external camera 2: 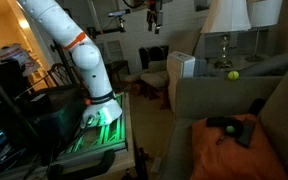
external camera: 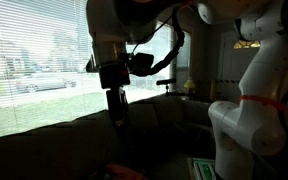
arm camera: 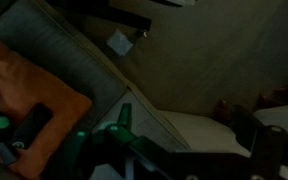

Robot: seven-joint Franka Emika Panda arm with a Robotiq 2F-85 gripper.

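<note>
My gripper hangs high above the couch and floor, fingers apart with nothing between them. In exterior view 1 the gripper [external camera: 116, 112] points down in front of the window, and in exterior view 2 the gripper [external camera 2: 155, 26] is at the top, far from the cushions. An orange-red pillow [external camera 2: 229, 160] lies on the couch seat. On it are a dark elongated item [external camera 2: 220, 121], a dark flat item [external camera 2: 246, 133] and a small green round thing [external camera 2: 230, 129]. The wrist view shows the pillow [arm camera: 59, 98] at left with a black block [arm camera: 32, 125] on it.
A grey couch [external camera 2: 194, 100] fills the right of exterior view 2. Behind its arm stand a white box [external camera 2: 181, 68] and a lamp [external camera 2: 226, 18]. A yellow-green ball [external camera 2: 233, 75] rests near the lamp. Some pale small piece [arm camera: 119, 43] lies on the open floor.
</note>
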